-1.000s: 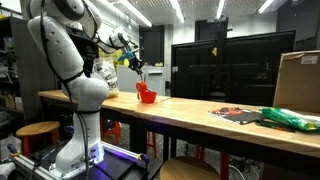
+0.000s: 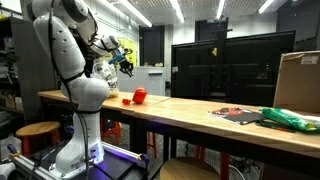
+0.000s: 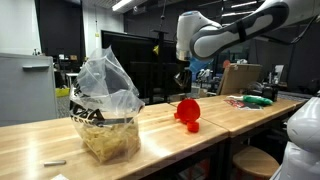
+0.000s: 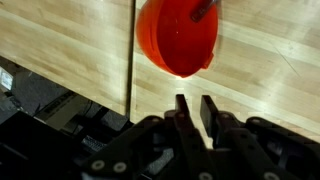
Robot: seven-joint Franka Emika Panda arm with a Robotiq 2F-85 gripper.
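A red container lies tipped over on the wooden table. Its open mouth faces my camera in the wrist view, with a dark stick-like thing inside. Just beside it, a smaller red piece shows in exterior view 2; whether the two are joined is unclear. My gripper is well above the table, apart from the container. Its fingertips are a small gap apart, and nothing shows between them in the wrist view. In exterior view 1 the gripper is too small to tell whether it is open or shut.
Near the table's left end stands a clear plastic bag of pasta. A green bag and a cardboard box occupy the far right. The middle of the table is bare. Stools stand below its edge.
The red container stood upright and now lies over. My gripper has shifted left in exterior view 1, away from above it.
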